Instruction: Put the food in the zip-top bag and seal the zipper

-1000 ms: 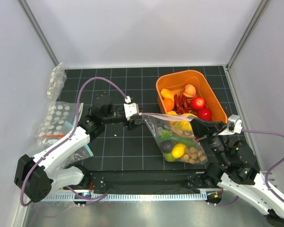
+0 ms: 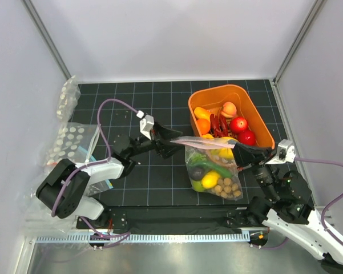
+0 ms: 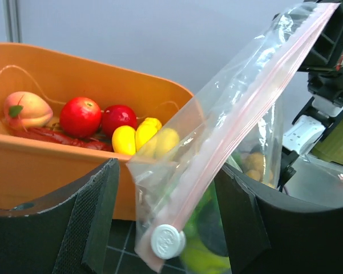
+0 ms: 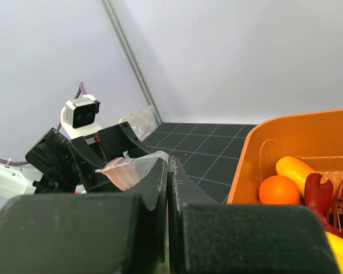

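A clear zip top bag [image 2: 195,166] filled with toy food hangs in front of the orange bin. Inside it show a yellow lemon [image 2: 210,180], a green cucumber [image 2: 218,168] and several small round brown pieces [image 2: 227,187]. My right gripper [image 2: 235,147] is shut at the bag's right top corner; its fingers [image 4: 154,228] show only thin film between them. My left gripper stands open around the bag's other top corner, where a white round slider [image 3: 168,241] sits at the end of the pink zipper strip [image 3: 239,125]. Neither left finger clearly touches the film.
The orange bin [image 2: 194,103] holds a peach, tomatoes, red lobster-like toys and yellow pieces behind the bag. Empty clear bags [image 2: 68,140] lie at the far left. Bare dark tiles [image 2: 138,94] stretch across the back left.
My left gripper has turned and opened, moving slightly right over the bag's corner. The bag's left top edge has slackened and its body swung a little left. The right arm has stayed put.
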